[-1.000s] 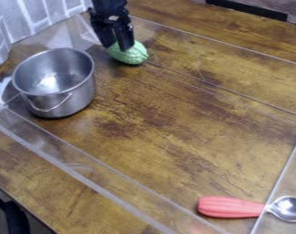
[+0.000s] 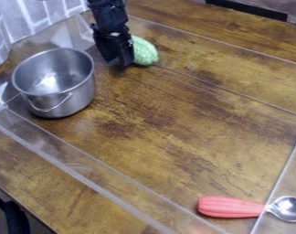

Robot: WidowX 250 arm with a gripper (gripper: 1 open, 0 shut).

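My black gripper (image 2: pixel 115 47) reaches down from the top, just behind the steel pot. A pale green, textured oblong object (image 2: pixel 143 52) lies at its right, partly behind the fingers; whether the fingers hold it I cannot tell. The steel pot (image 2: pixel 53 82) stands at the left with its handle toward the front. An ice-cream scoop with a red handle (image 2: pixel 230 207) lies at the front right.
The middle and right of the wooden table (image 2: pixel 187 119) are otherwise clear. A curtain-like backdrop borders the upper left, and clear edging strips run along the front left and right.
The gripper has come lower and slightly left toward the pot, covering more of the green object's left side. The green object sits slightly further right. The pot and scoop are unchanged.
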